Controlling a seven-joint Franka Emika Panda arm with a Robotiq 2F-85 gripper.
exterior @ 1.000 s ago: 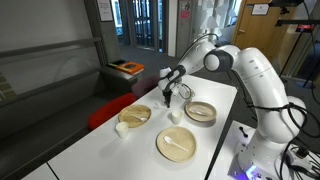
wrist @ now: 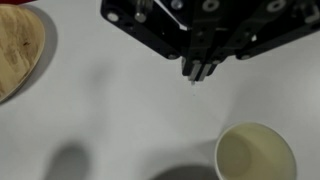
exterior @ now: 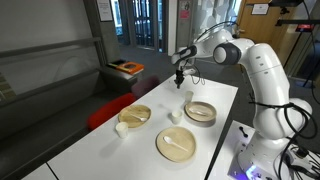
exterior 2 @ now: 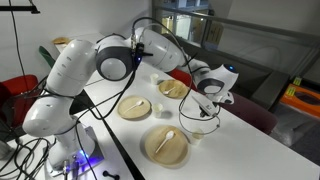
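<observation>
My gripper is shut, with something thin and pale showing between its fingertips. It hangs over the far end of the white table in exterior view 1, where the gripper (exterior: pixel 179 84) is small. In the wrist view a pale cup (wrist: pixel 257 152) stands upright and apart from the fingers, towards the lower right; its inside looks empty. Exterior view 2 shows a cup (exterior 2: pixel 196 133) standing below and slightly left of the gripper (exterior 2: pixel 204 113).
Other cups (exterior: pixel 176 117) (exterior: pixel 122 129) stand among the round plates. One plate (exterior: pixel 188 156) holds a white spoon (exterior: pixel 178 144); another plate (exterior: pixel 145 120) lies near the red chair (exterior: pixel 106 110). The left table end is clear.
My gripper has moved to the right and farther back in exterior view 1, away from the middle of the table. The plates and cups appear unmoved.
</observation>
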